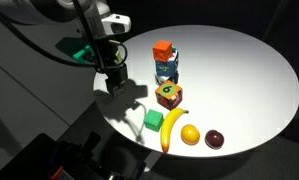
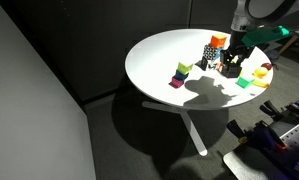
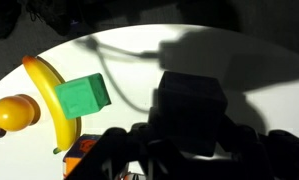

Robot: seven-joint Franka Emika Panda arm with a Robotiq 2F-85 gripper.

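Observation:
My gripper (image 1: 116, 88) hangs over the left side of the round white table. Its fingers are shut on a dark block (image 3: 189, 112), which fills the space between the fingers in the wrist view. The block's markings are too dark to read. In the wrist view a green cube (image 3: 83, 96) lies apart from the held block, to its left. Beside that cube is a yellow banana (image 3: 51, 100). An orange-and-black patterned cube (image 1: 169, 95) sits to the right of the gripper in exterior view 1.
A stack of blocks with an orange cube (image 1: 163, 51) on top stands behind the patterned cube. An orange fruit (image 1: 190, 134) and a dark red fruit (image 1: 214, 139) lie near the front edge. Another small coloured stack (image 2: 181, 75) shows in exterior view 2. The table's right side is clear.

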